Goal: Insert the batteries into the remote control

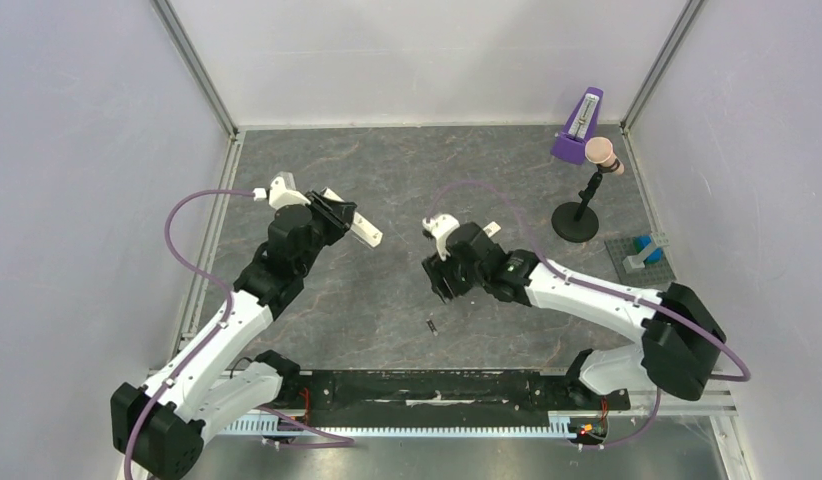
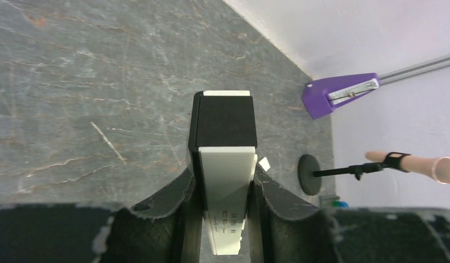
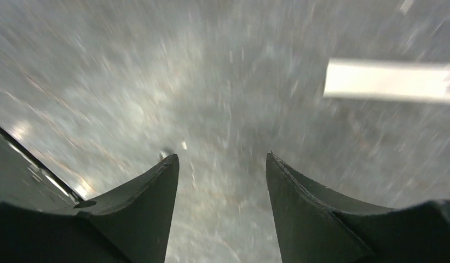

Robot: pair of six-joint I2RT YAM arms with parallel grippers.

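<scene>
My left gripper (image 1: 332, 210) is shut on a white remote control (image 1: 365, 229), held in the air at left of centre; in the left wrist view the remote (image 2: 225, 192) fills the space between the fingers. My right gripper (image 1: 437, 280) hangs open low over the table, empty between its fingertips in its blurred wrist view. A white flat piece (image 3: 387, 79) lies to the right of those fingers, probably the one partly hidden behind the right arm from above. A small dark piece (image 1: 432, 327), too small to identify, lies near the front of the table.
A purple metronome (image 1: 577, 125) stands at the back right, with a black stand holding a pink cylinder (image 1: 602, 152) and a grid tray (image 1: 627, 268) with a blue item at the right edge. The table's middle back is clear.
</scene>
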